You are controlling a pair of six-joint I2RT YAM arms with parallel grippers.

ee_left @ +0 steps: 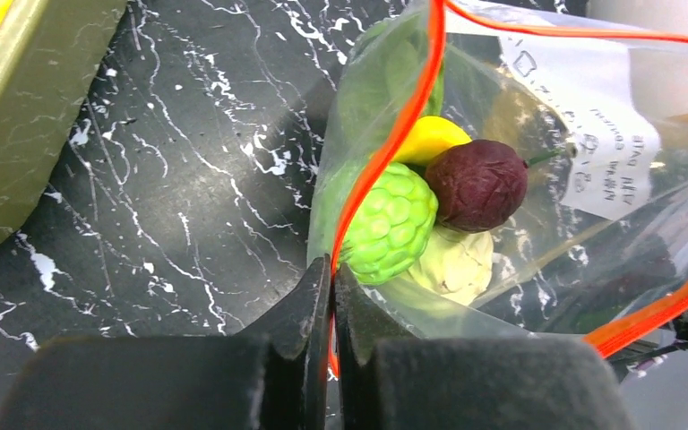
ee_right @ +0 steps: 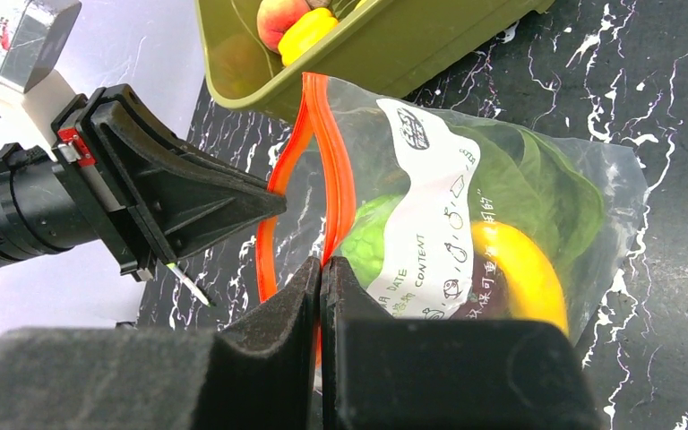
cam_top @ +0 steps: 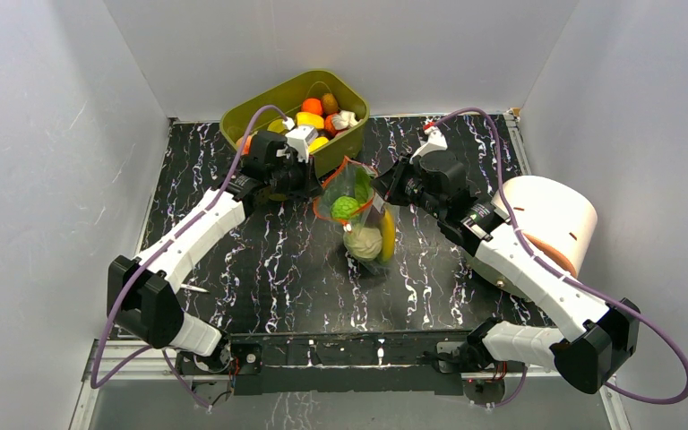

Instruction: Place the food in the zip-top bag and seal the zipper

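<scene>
The clear zip top bag (cam_top: 363, 235) stands open at mid-table, an orange zipper round its mouth. Inside are a green bumpy item (ee_left: 390, 219), a dark red ball (ee_left: 475, 184), a pale cabbage-like item (ee_left: 451, 267), a yellow curved item (ee_right: 528, 282) and green leaves (ee_right: 564, 193). My left gripper is shut on the bag's orange rim, at its left side. My right gripper is shut on the rim at the opposite side, beside the white label.
An olive bin (cam_top: 354, 92) of assorted play food stands at the back left, close behind the bag. A white cylindrical appliance (cam_top: 555, 215) stands on the right. A white pen-like stick (ee_right: 193, 287) lies at the left. The front of the table is clear.
</scene>
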